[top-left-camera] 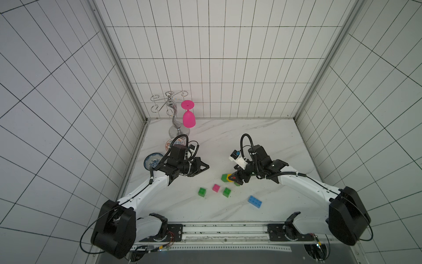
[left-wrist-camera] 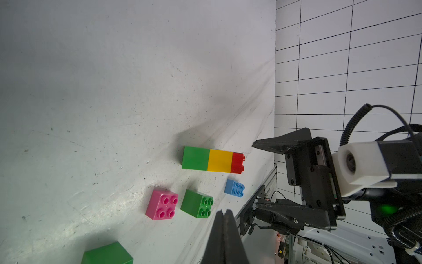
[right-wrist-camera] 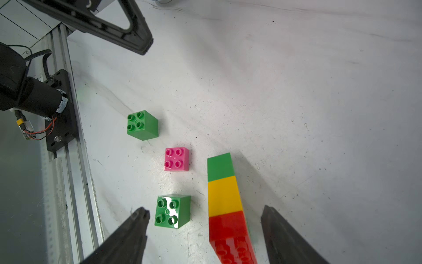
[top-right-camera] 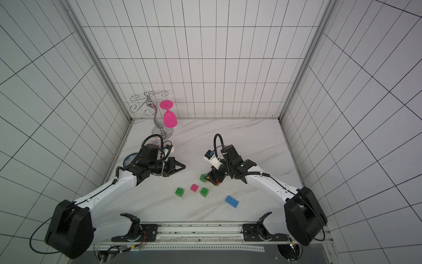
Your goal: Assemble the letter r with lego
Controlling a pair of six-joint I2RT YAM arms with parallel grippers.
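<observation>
A joined row of green, yellow and red bricks (right-wrist-camera: 225, 193) lies on the white table; a bit of green shows under its red end in the top left view. Over that red end is my right gripper, open, its blurred fingers on either side of the row and not touching it. Loose nearby are a pink brick (left-wrist-camera: 161, 204), one green brick (left-wrist-camera: 196, 203) beside it, and another green brick (right-wrist-camera: 142, 125) further left. A blue brick (top-left-camera: 254, 201) lies nearer the front. To the left, above the table, my left gripper is shut with nothing seen between its fingers.
A metal stand (top-left-camera: 170, 101) with a pink goblet (top-left-camera: 189, 118) rises at the back left. A blue patterned plate (top-left-camera: 153, 161) lies near the left wall. Free table spreads across the back right.
</observation>
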